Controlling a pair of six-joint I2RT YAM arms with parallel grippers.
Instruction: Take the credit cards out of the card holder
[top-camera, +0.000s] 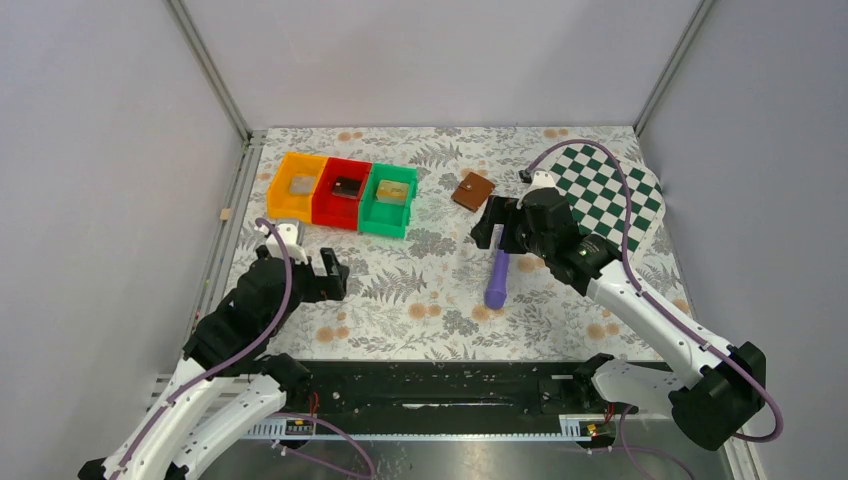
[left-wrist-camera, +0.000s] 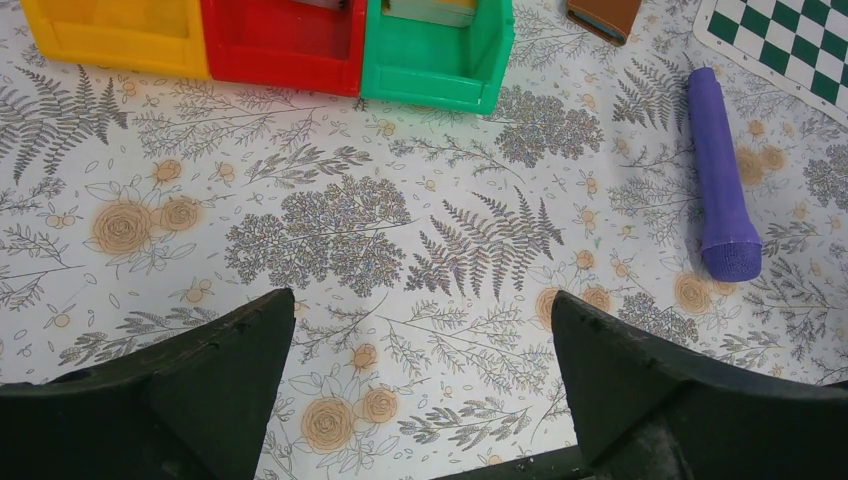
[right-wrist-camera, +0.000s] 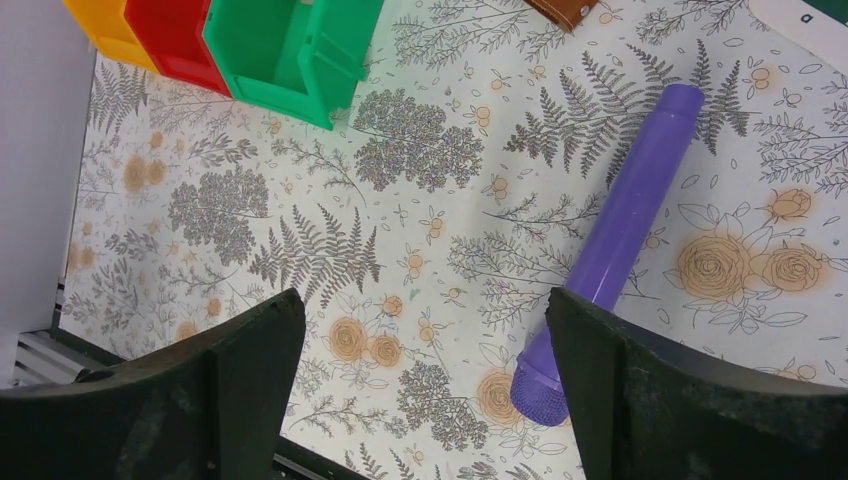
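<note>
A brown leather card holder (top-camera: 473, 191) lies closed on the table, toward the back and right of the bins. Its near edge shows at the top of the left wrist view (left-wrist-camera: 606, 16) and the right wrist view. No cards can be made out in it. My left gripper (top-camera: 329, 275) hangs open over the front left of the table, with nothing between its fingers. Well in front of the holder and to its right, my right gripper (top-camera: 488, 224) is also open and empty, its fingers (right-wrist-camera: 640, 400) wide apart.
Yellow (top-camera: 291, 205), red (top-camera: 335, 215) and green (top-camera: 383, 221) bins stand in a row at the back left, each with a small item inside. A purple microphone (top-camera: 497, 282) lies near the right arm. A checkered board (top-camera: 606, 193) covers the back right. The table's middle is clear.
</note>
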